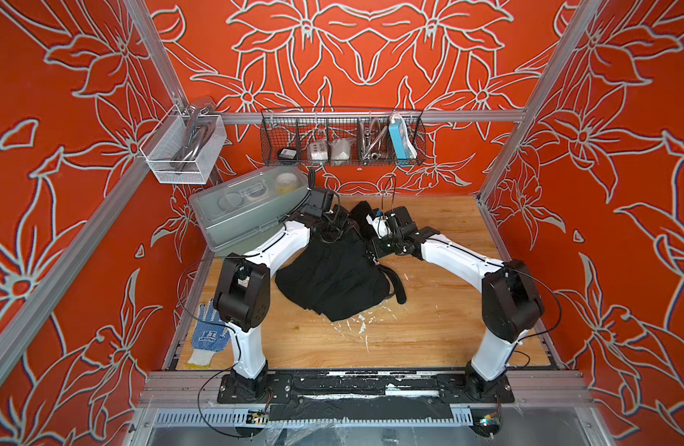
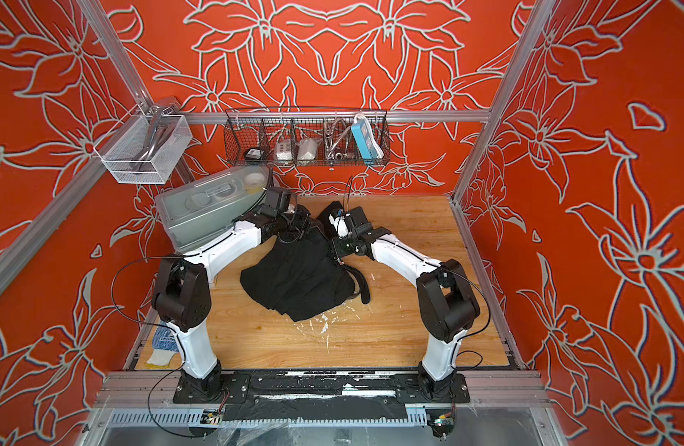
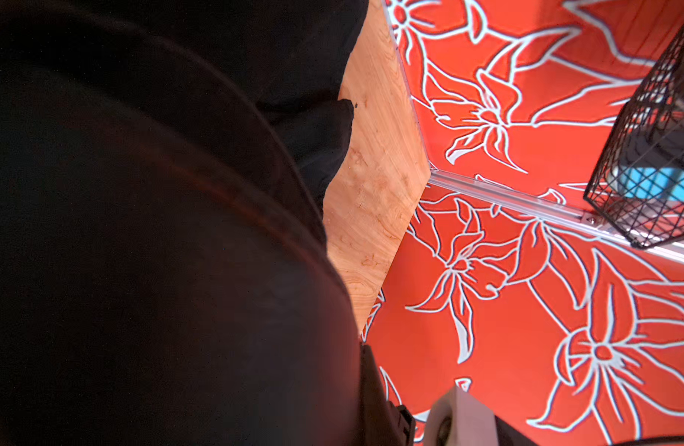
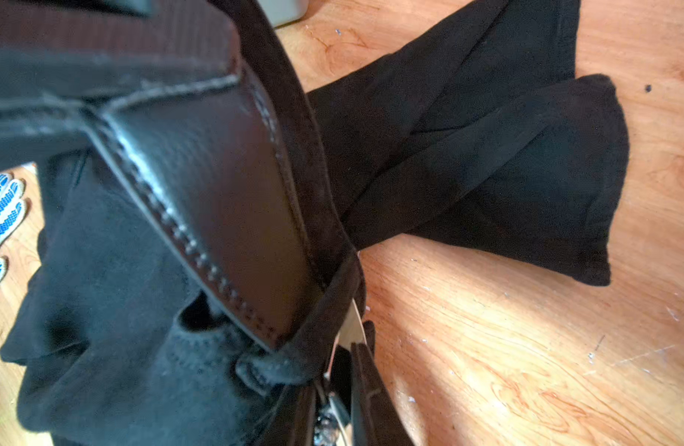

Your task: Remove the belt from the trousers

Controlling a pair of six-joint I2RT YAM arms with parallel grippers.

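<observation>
Black trousers (image 1: 330,278) lie crumpled mid-table, with a loop of belt (image 1: 397,286) out at their right. At their upper part my left gripper (image 1: 334,223) is largely hidden; dark cloth covers about the left half of its wrist view, and I see nothing held. My right gripper is shut on the belt at its metal part, beside a belt loop (image 4: 312,334); the leather (image 4: 200,193) arches above it in the right wrist view.
A grey lidded box (image 1: 245,208) stands back left, a blue dotted glove (image 1: 209,327) lies front left. Wire baskets (image 1: 342,137) hang on the back wall. The front and right tabletop is mostly clear.
</observation>
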